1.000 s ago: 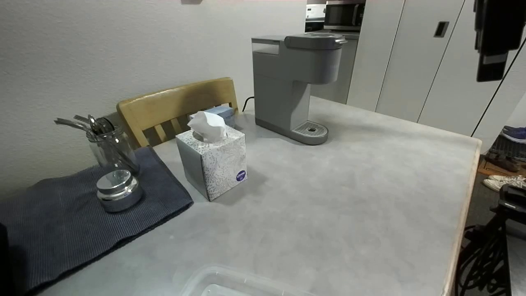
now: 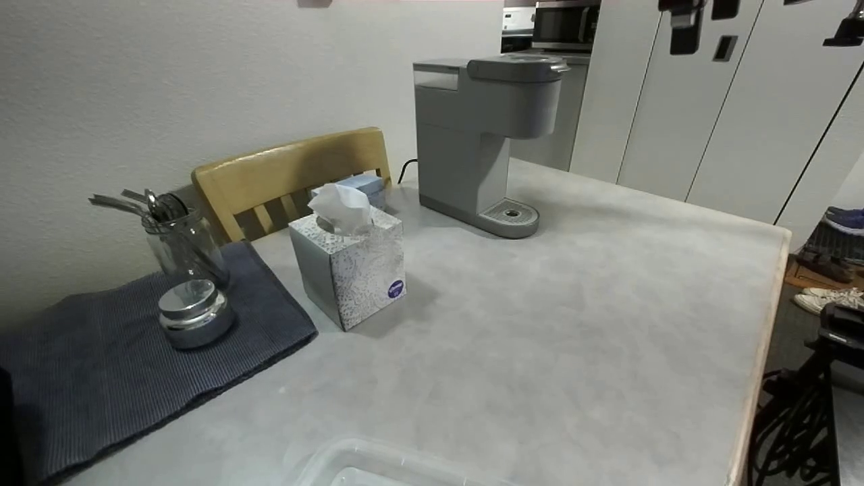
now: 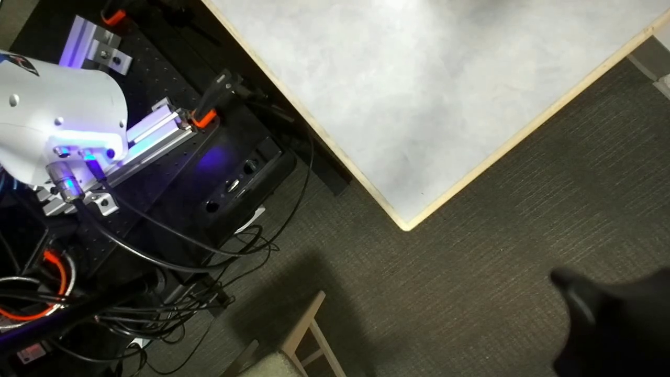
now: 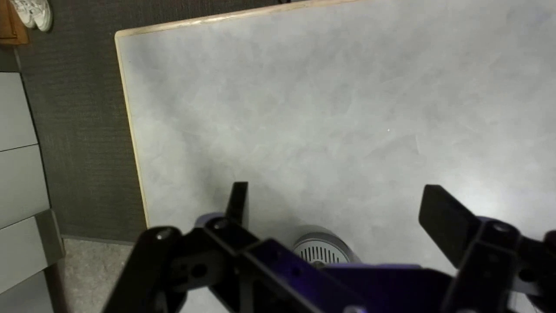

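Observation:
High over the table, my gripper stands open in the wrist view, its two fingers wide apart and nothing between them. In exterior view 1 only dark parts of it show along the top right edge. The grey coffee maker (image 2: 486, 133) stands upright on the table (image 2: 567, 324) near the wall, its lid closed. Its round drip tray (image 4: 320, 253) appears below the gap between my fingers in the wrist view; the gripper's body hides the rest. A patterned tissue box (image 2: 356, 267) with a tissue sticking out sits in front of the coffee maker.
A dark blue cloth (image 2: 121, 356) carries a silver-lidded jar (image 2: 194, 312) and a glass jar of utensils (image 2: 185, 243). A clear plastic container (image 2: 364, 466) is cut off at the front. Wide bare table lies right of the tissue box.
At the top right of exterior view 1, the gripper has moved left and upward, toward the coffee maker, and now shows less. The objects on the table have not moved.

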